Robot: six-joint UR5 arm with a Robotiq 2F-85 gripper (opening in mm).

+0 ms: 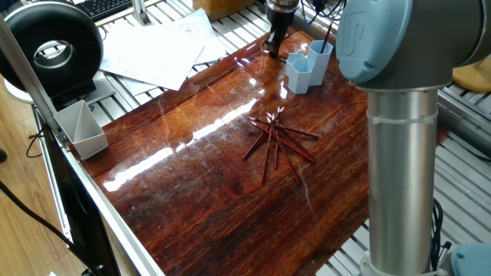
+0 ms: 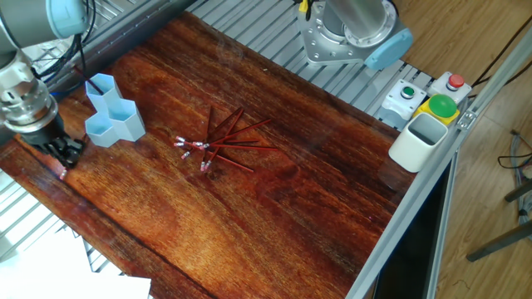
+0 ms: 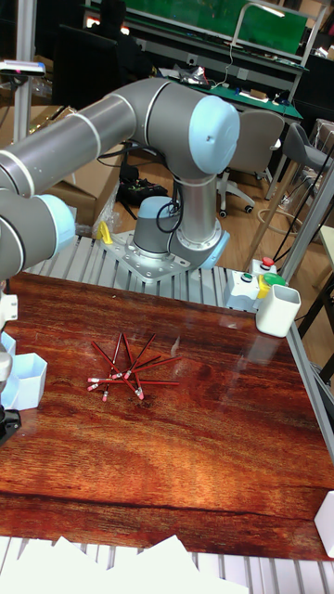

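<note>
A loose pile of several dark red sticks with pale ends (image 2: 218,145) lies crossed on the wooden table. Left of it in exterior view 2 stands a light-blue holder of joined hexagonal cups (image 2: 118,124); one dark stick (image 1: 327,34) leans upright in its rear cup. My gripper (image 2: 68,158) is low over the table's edge, beside the holder and apart from the pile. A small pinkish-white stick end (image 2: 62,174) shows just below its fingers. Whether the fingers grip that stick is too small to make out. In exterior view 3 the gripper is mostly cut off at the left.
An empty white square cup (image 2: 417,141) stands at one corner by the button boxes (image 2: 404,97). Another white container (image 1: 81,129) is at the left edge in exterior view 1. Paper sheets (image 1: 153,55) lie beyond the table. Much of the tabletop is bare.
</note>
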